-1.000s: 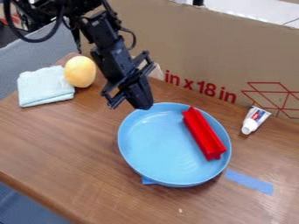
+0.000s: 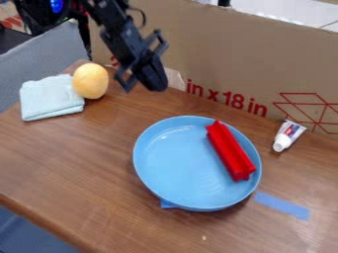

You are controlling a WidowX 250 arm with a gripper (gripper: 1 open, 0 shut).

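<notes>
My black gripper (image 2: 148, 75) is raised at the upper middle, shut, with nothing visible between its fingers, right of a yellow oval object (image 2: 90, 81) and above the table. Below it and to the right, a light blue plate (image 2: 172, 163) holds a red rectangular object (image 2: 227, 148) on its right side. A folded pale cloth (image 2: 49, 97) lies at the left.
A white tube (image 2: 288, 134) lies right of the plate. A cardboard box wall (image 2: 251, 64) lines the back. Blue tape (image 2: 284, 206) shows beside the plate. The front-left wooden table (image 2: 66, 168) is clear.
My gripper has moved up and back, away from the plate. The objects on the table have not visibly moved.
</notes>
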